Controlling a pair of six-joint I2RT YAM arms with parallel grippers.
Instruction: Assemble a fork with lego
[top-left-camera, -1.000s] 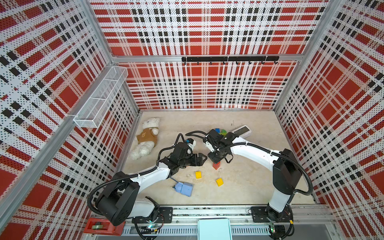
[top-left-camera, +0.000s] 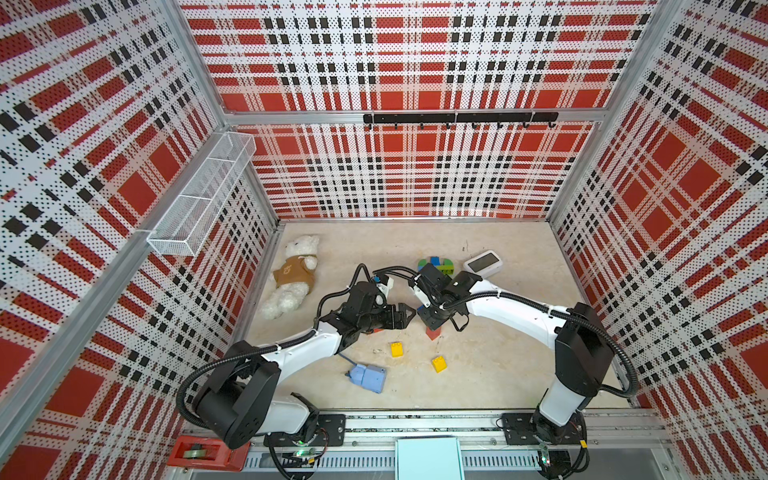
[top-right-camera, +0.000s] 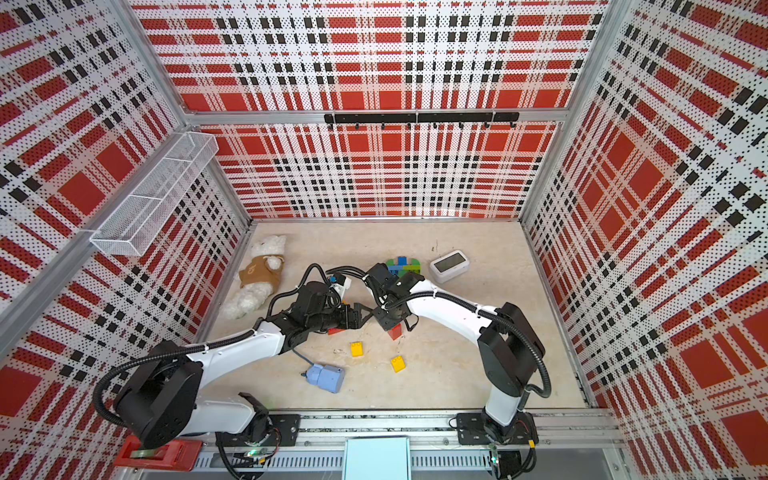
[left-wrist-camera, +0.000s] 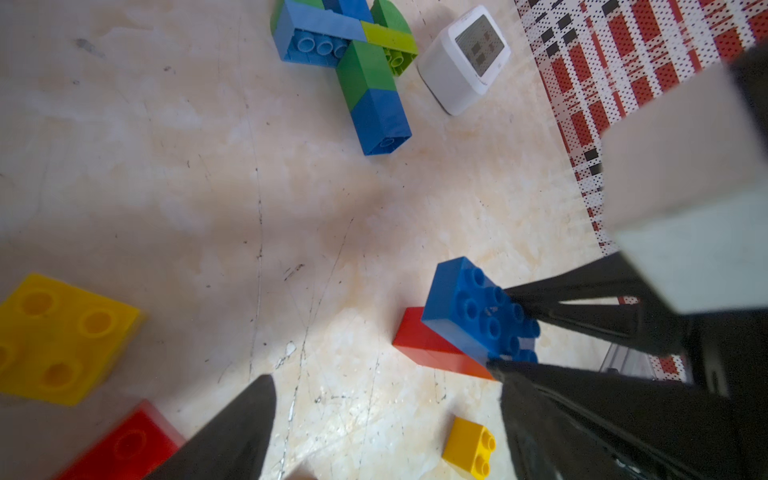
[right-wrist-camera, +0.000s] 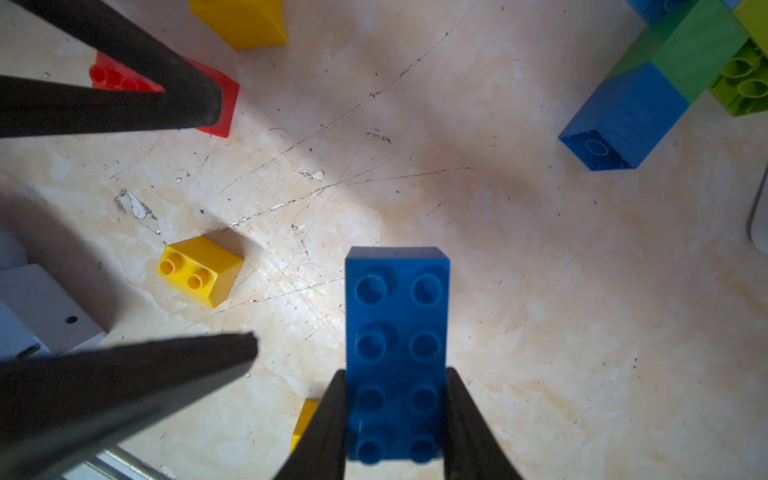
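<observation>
A blue brick (right-wrist-camera: 397, 320) with two rows of studs is held between the fingertips of my right gripper, clear of the table. In the left wrist view that same blue brick (left-wrist-camera: 477, 312) appears to the right, in front of a red brick (left-wrist-camera: 436, 344) farther back. My left gripper stands open, nothing between its fingers; the right wrist view shows those two fingers (right-wrist-camera: 192, 360) well apart at its left side. A joined piece of green, blue and lime bricks (left-wrist-camera: 366, 70) lies on the table toward the back, with a blue end brick (left-wrist-camera: 380, 124).
Loose yellow bricks (top-left-camera: 397, 349) (top-left-camera: 439, 364) lie near the front, and a blue device (top-left-camera: 366, 377) sits front left. Behind the right arm is a white display box (top-left-camera: 483, 264). A teddy bear (top-left-camera: 296, 276) lies at the left. The front right table is bare.
My right arm has shifted slightly to the right, uncovering more of the joined bricks at the back. The left arm has barely moved.
</observation>
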